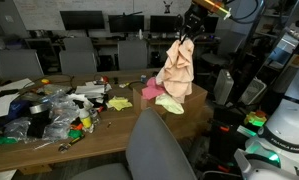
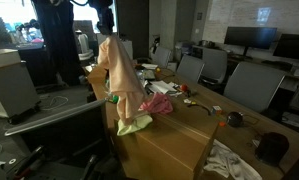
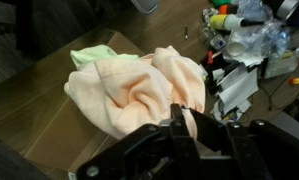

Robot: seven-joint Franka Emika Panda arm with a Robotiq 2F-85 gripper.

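A peach cloth [image 1: 176, 68] hangs down from my gripper [image 1: 186, 37], which is shut on its upper end high above the table's right end. In the second exterior view the cloth [image 2: 121, 80] drapes long and narrow. From the wrist the cloth [image 3: 129, 90] spreads out below the gripper, and its pinched part lies by the dark fingers. On the tabletop lies a pale green cloth [image 1: 170, 104], partly behind the peach one from the wrist. A pink cloth [image 2: 157, 104] rests next to it.
Bags, bottles and small items [image 1: 59, 118] crowd the table's left half. A grey chair [image 1: 157, 150] stands at the front. Bare wood shows on the table [image 1: 119, 125] between the clutter and the cloths.
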